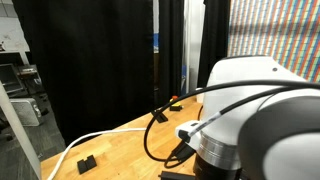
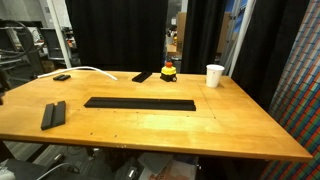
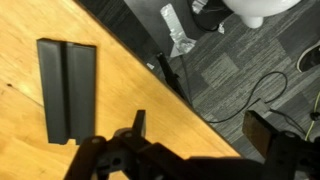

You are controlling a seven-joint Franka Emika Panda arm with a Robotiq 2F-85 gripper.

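In the wrist view my gripper stands open, its two dark fingers wide apart. Between them show only the table edge and the floor beyond. A pair of short black bars lies side by side on the wooden table, left of the fingers and clear of them. The same bars appear near the table's left front in exterior view 2. A long black strip lies across the middle. In exterior view 1 the white arm covers much of the table, and the fingertips cannot be made out.
Toward the back of the table stand a white cup and a yellow-and-red emergency stop button, with a flat black piece beside it. A white cable runs along the back left. The right side is bare.
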